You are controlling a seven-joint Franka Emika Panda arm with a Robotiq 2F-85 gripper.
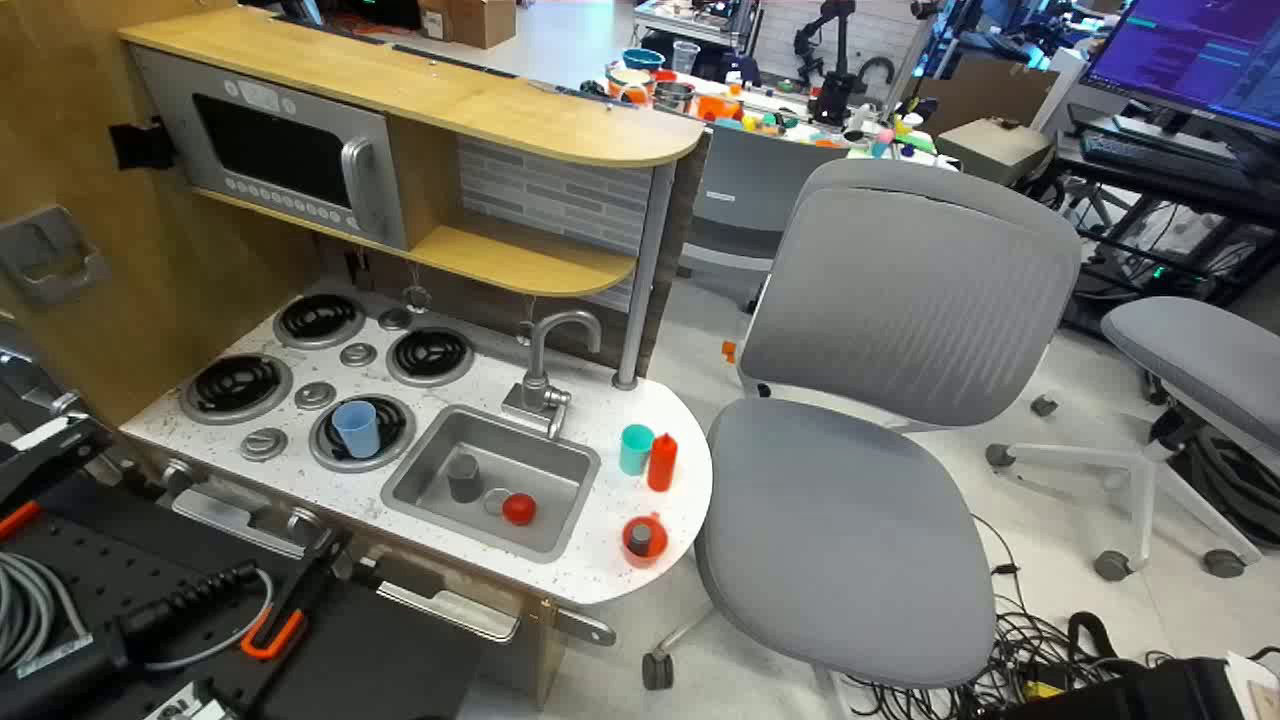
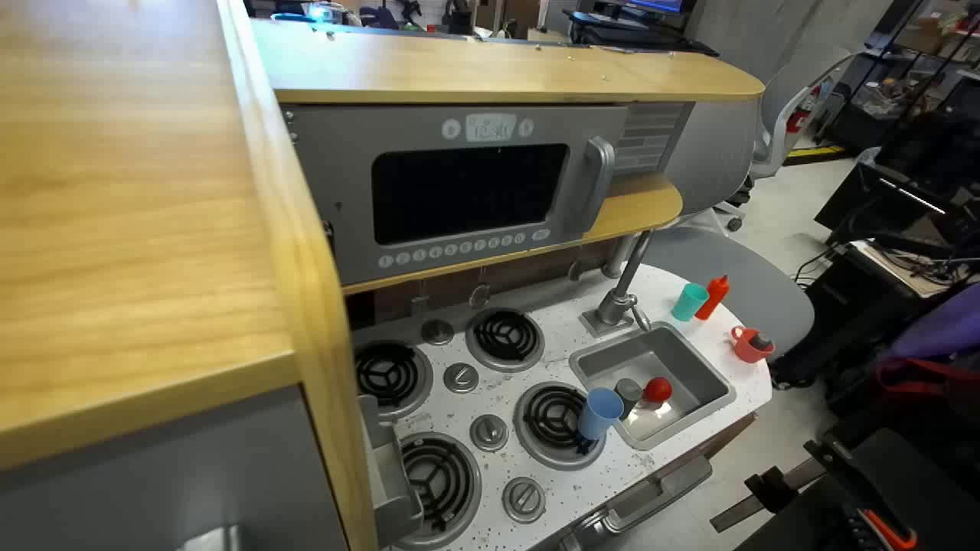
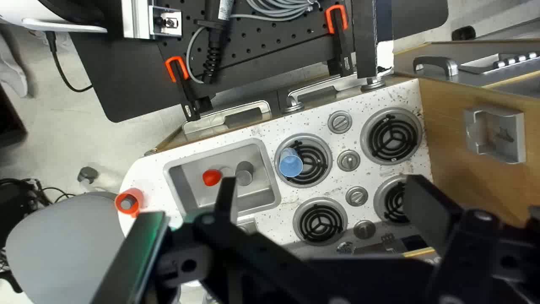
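Observation:
Open and empty, my gripper is seen from above the toy kitchen in the wrist view, with the counter well beyond its fingers. A translucent blue cup [image 3: 291, 163] rests on a front burner beside the sink [image 1: 567, 528]. Inside the sink are a grey cup [image 1: 464, 478] and a round red object [image 1: 519, 509]. On the counter's rounded end stand a teal cup [image 1: 636, 449], a red bottle [image 1: 662, 462] and an orange-red mug [image 1: 631, 529] with a dark grey item in it. Neither exterior view shows the gripper clearly.
The faucet [image 1: 535, 372] rises behind the sink. A microwave [image 2: 468, 193] and wooden shelf [image 2: 643, 207] overhang the counter's back. The wooden side panel [image 3: 450, 152] bounds the burner end. A grey chair [image 1: 840, 540] adjoins the rounded end.

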